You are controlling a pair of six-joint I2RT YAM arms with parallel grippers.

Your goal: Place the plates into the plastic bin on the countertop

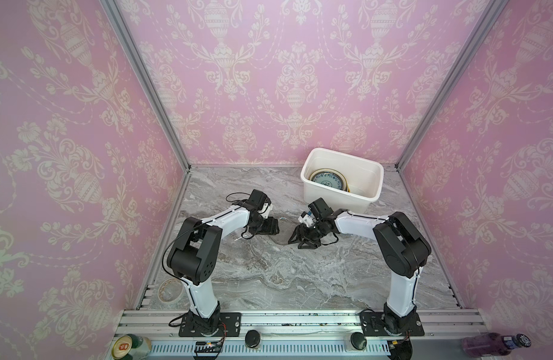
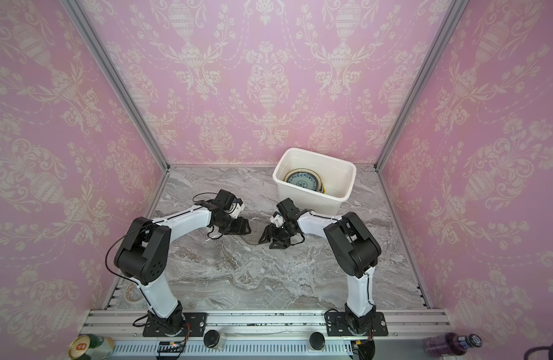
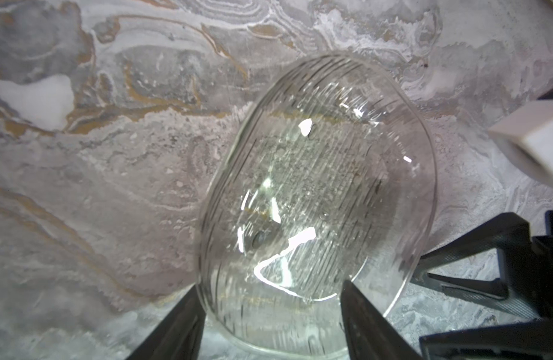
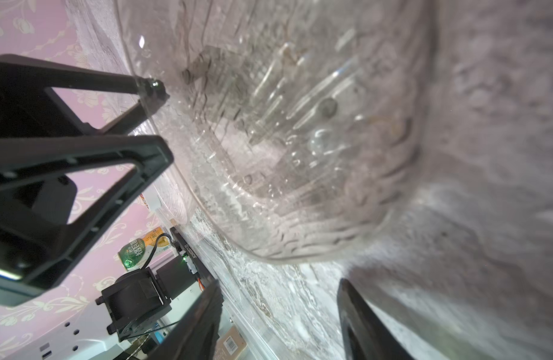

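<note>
A clear, ribbed plastic plate lies on the marble counter between my grippers. My left gripper is open just over one edge of it, in the left wrist view. My right gripper stands open low beside the plate, nothing visible between its fingers, and tilted toward the counter. The white plastic bin at the back right holds stacked round plates, one with a blue pattern.
The marble counter is clear at the front centre and back left. The bin's front wall stands just behind my right arm. Pink walls and metal rails bound the space.
</note>
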